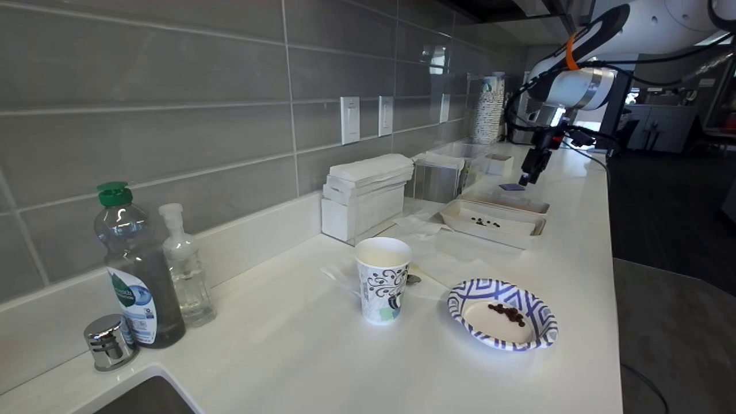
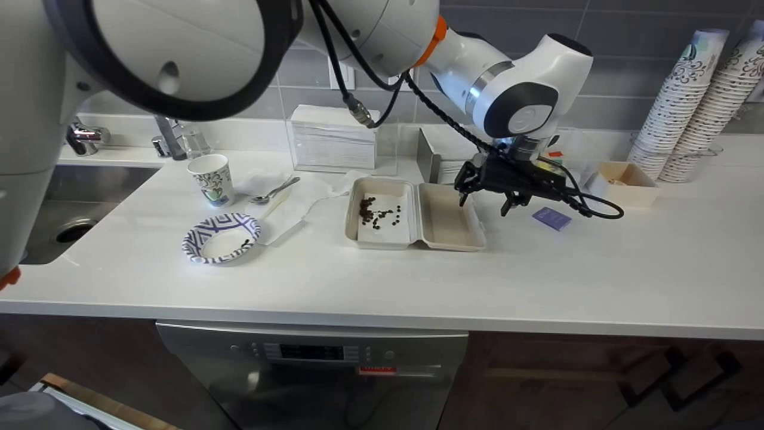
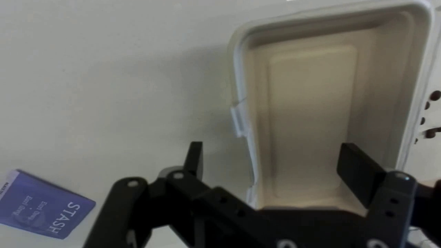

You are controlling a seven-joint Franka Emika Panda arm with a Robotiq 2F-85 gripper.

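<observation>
My gripper (image 2: 484, 203) hangs above the counter with its fingers spread and nothing between them. Below it in the wrist view lies the empty half (image 3: 312, 120) of an open takeout container. The container's other half (image 2: 387, 240) holds several small dark pieces (image 2: 377, 214) on a white lining. A purple tea packet (image 3: 45, 204) marked STASH lies flat on the counter, left of the gripper in the wrist view and to its right in exterior view 2. Dark pieces (image 1: 507, 314) also sit in a blue-patterned paper bowl (image 1: 476, 334).
A paper cup (image 1: 383, 283), a spoon (image 2: 276, 190) and white paper napkins lie left of the container. Napkins (image 2: 334, 140), a small box (image 2: 624, 187) and stacked cups (image 2: 673, 107) line the wall. The front counter strip is clear.
</observation>
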